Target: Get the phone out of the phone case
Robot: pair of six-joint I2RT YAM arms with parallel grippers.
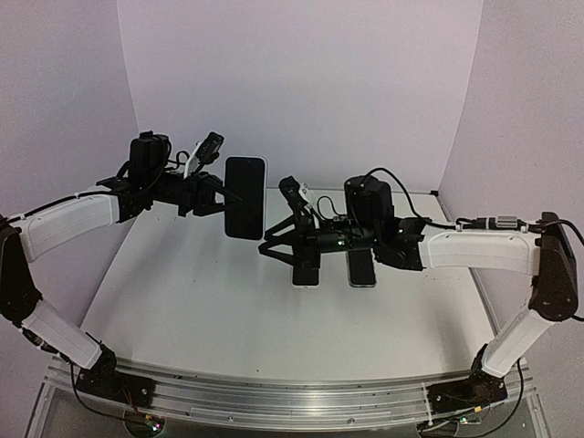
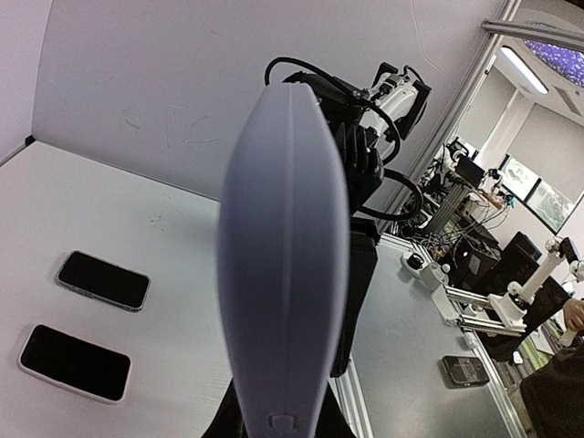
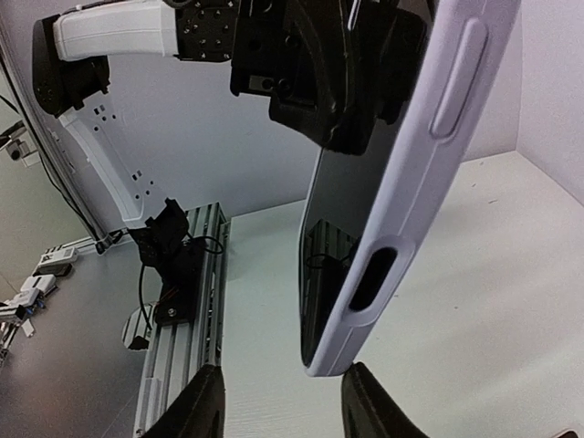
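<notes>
A dark-screened phone [image 1: 245, 205] in a pale phone case [image 3: 415, 196] is held upright above the table, clamped by my left gripper [image 1: 230, 197]. In the left wrist view the case [image 2: 284, 246] appears edge-on and hides much of the fingers. My right gripper [image 1: 266, 244] stands open just to the right of the phone's lower part. In the right wrist view, its fingers [image 3: 205, 401] are spread wide, with the case's lower corner in front of the gap. No contact between them can be made out. The phone appears seated in the case.
Two more dark phones lie flat on the white table [image 2: 182, 365]: one phone [image 2: 102, 279] farther back and another phone [image 2: 76, 363] nearer in the left wrist view. In the top view my right arm passes over them. The table's front and left areas are bare.
</notes>
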